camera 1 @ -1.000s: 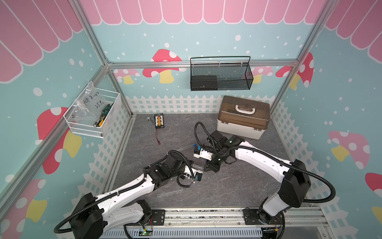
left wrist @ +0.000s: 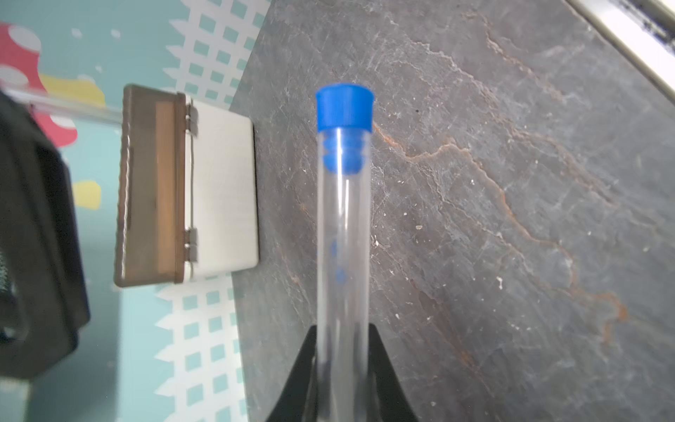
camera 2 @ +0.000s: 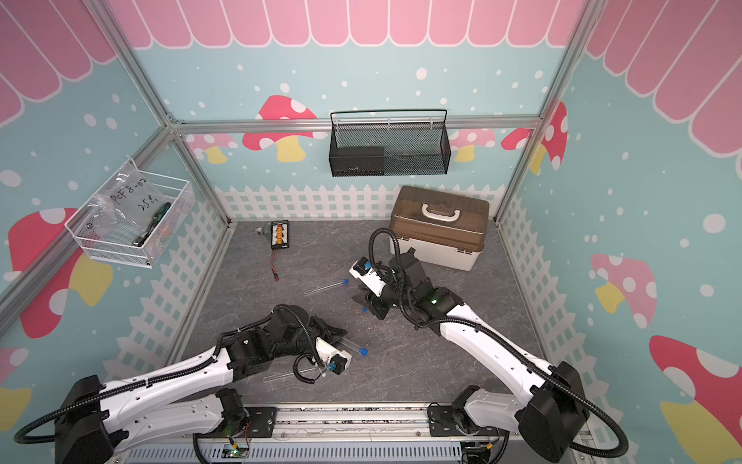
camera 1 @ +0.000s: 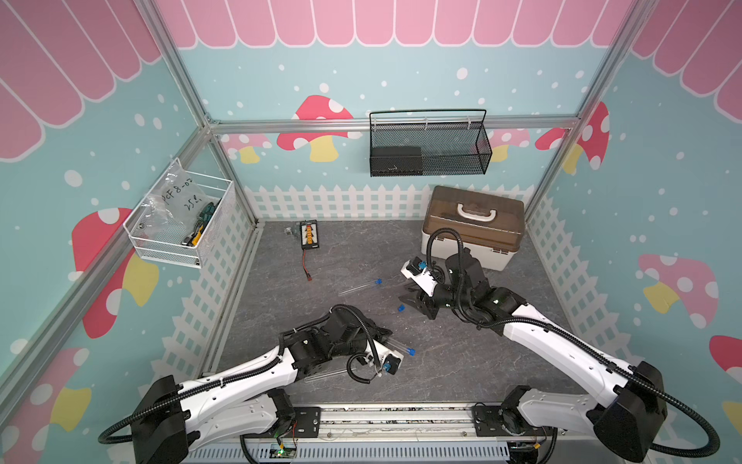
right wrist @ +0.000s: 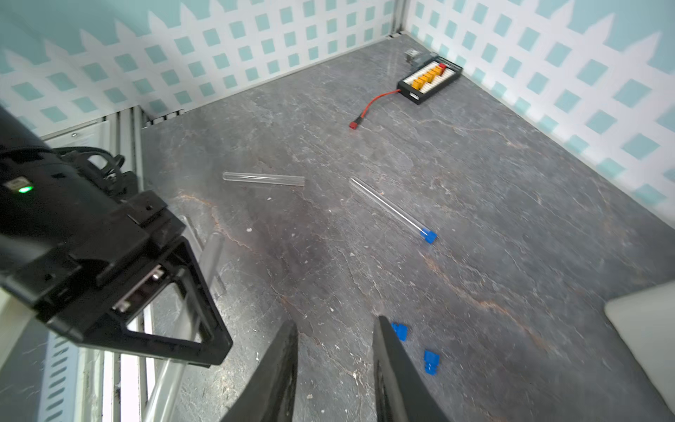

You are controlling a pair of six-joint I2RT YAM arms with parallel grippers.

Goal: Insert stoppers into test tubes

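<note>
My left gripper is shut on a clear test tube (left wrist: 344, 260). A blue stopper (left wrist: 344, 112) sits in that tube's end, its narrow part inside and its cap against the rim. My right gripper stands open and empty above the table. Beyond it lie two loose blue stoppers, one (right wrist: 399, 330) just past the right fingertip and one (right wrist: 431, 362) further right. A second tube (right wrist: 390, 207) lies on the table with a blue stopper (right wrist: 429, 236) in its end. An unstoppered tube (right wrist: 263, 178) lies to its left.
Another clear tube (camera 1: 328, 376) lies near the front edge by the left arm. A toolbox (camera 1: 471, 226) stands at the back right, and a small black board (camera 1: 309, 234) with a red lead at the back left. The front right table is clear.
The right gripper has opened off the stopper and drawn back and away from the held tube. My left gripper has shifted slightly toward the front right, still holding the tube.
</note>
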